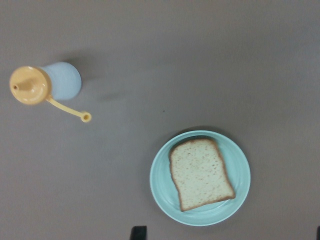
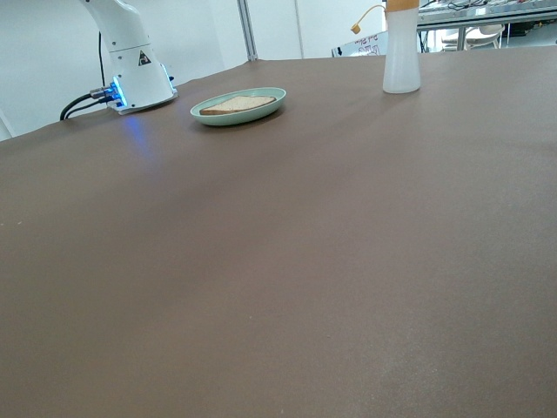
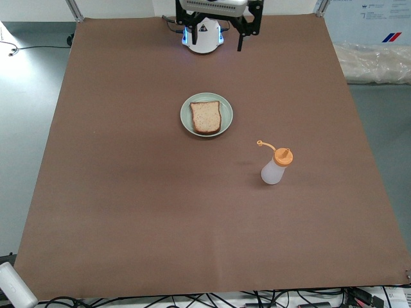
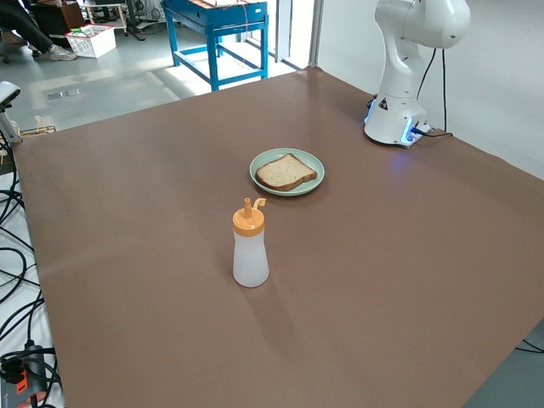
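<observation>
A slice of bread (image 3: 205,117) lies on a pale green plate (image 3: 226,119) near the table's middle; the wrist view shows the bread (image 1: 200,172) below centre. A squeeze bottle (image 3: 273,170) with an orange cap and side tab stands beside it, also upright in the right view (image 4: 251,255). My gripper (image 3: 216,43) is raised at the far end of the table, its two black fingers wide apart and empty. In the wrist view their tips show at the bottom edge, on either side of the plate.
The brown tabletop (image 3: 148,205) is otherwise clear. The white arm base (image 4: 395,119) stands at the table edge behind the plate. Cables and equipment lie beyond the opposite edge.
</observation>
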